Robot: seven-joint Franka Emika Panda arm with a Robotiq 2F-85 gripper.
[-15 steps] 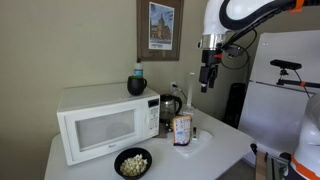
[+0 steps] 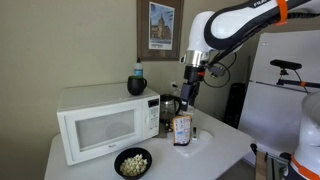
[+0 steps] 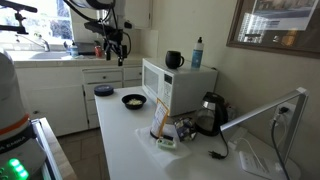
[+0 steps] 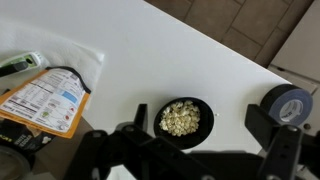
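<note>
My gripper hangs in the air above the counter, clear of everything below it. Its two dark fingers stand wide apart in the wrist view, with nothing held between them. Beneath them on the white counter is a black bowl of pale popcorn-like pieces. This bowl sits in front of the microwave in exterior view 1. An orange and white bag stands farther along the counter; it appears at the left of the wrist view.
On the microwave stand a black mug and a blue bottle. A glass kettle is near the wall. A dark round object with a blue rim lies beyond the bowl. Bare counter separates bowl and bag.
In exterior view 1 my gripper has moved left and slightly lower, toward the microwave side, during the last second or so. The bowl, bag and microwave have stayed put.
</note>
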